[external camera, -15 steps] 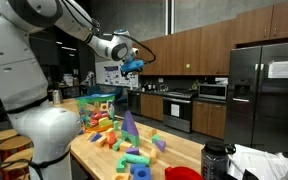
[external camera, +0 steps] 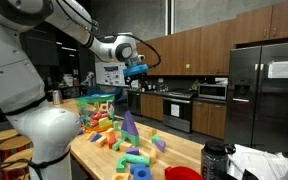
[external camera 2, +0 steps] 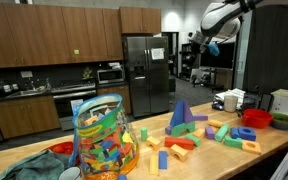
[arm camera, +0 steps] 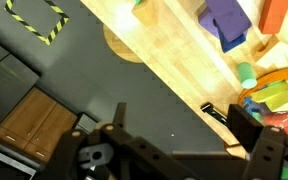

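High above the table, my gripper [external camera: 141,71] stands open with nothing between its fingers. In the wrist view, its two dark fingers [arm camera: 116,140] are spread wide, with grey floor and a strip of table below. Colourful toy blocks lie on the table, among them a purple block [external camera: 131,124], a green block [external camera: 136,158] and a blue block [external camera: 140,172]. A clear bag of blocks [external camera 2: 108,141] stands at the table's left part in the second exterior view. The gripper is well clear of all these things.
A black canister [external camera: 215,161], a red bowl [external camera: 183,173] and white papers [external camera: 259,163] are on the table's near right in the first exterior view. Round wooden stools [external camera: 13,147] stand beside the table. The air around the gripper is free.
The arm has swung slightly to the right and a little lower in the first exterior view. The blocks on the table have not moved.
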